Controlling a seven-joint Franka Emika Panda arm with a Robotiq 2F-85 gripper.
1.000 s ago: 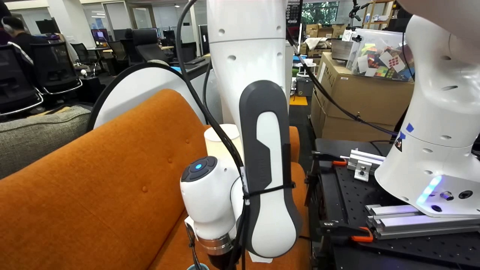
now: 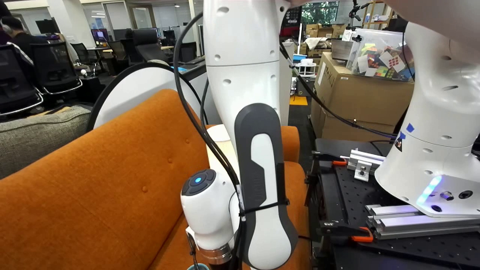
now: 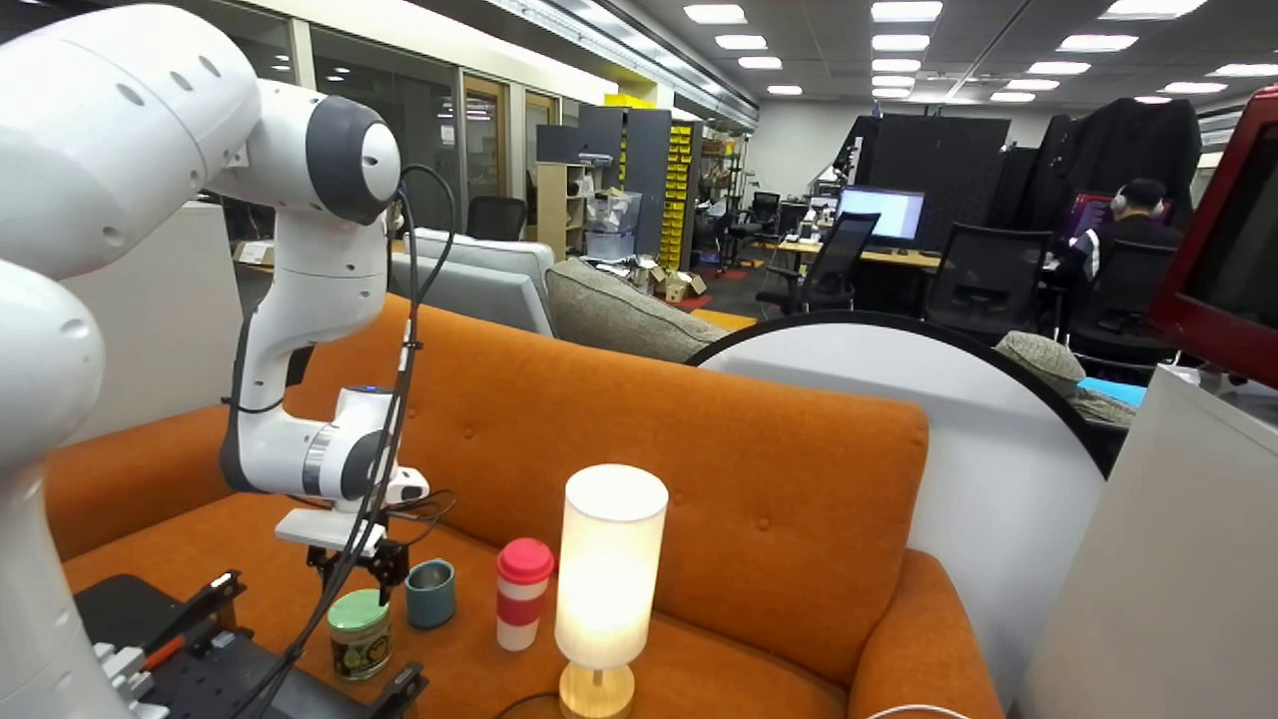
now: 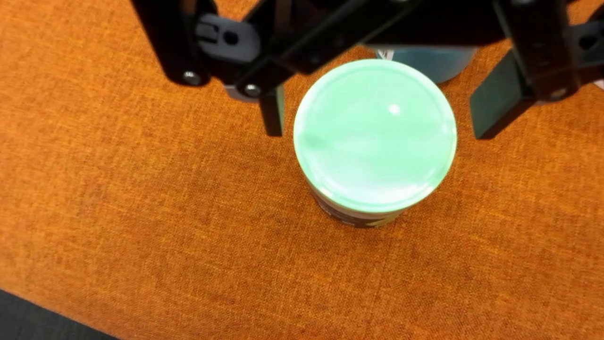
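My gripper is open above a jar with a mint-green lid (image 4: 373, 136). In the wrist view the lid lies between the two spread fingers, with orange fabric showing on either side, so neither finger touches it. Exterior view 2 shows the same jar (image 3: 360, 653), dark-labelled and upright on the couch seat, with the gripper (image 3: 356, 577) right over its lid. Just behind the jar stands a blue-grey cup (image 3: 430, 593), partly hidden in the wrist view. Exterior view 1 hides both the fingers and the jar behind the arm.
A white tumbler with a red lid and band (image 3: 521, 593) and a lit table lamp (image 3: 608, 569) stand farther along the seat. The orange backrest (image 3: 719, 443) rises behind them. A black mounting table (image 2: 360, 198) borders the seat's front, and cables hang along the arm.
The arm has come down and shifted slightly left in exterior view 1, and the wrist sits lower. The base, couch and surroundings look the same.
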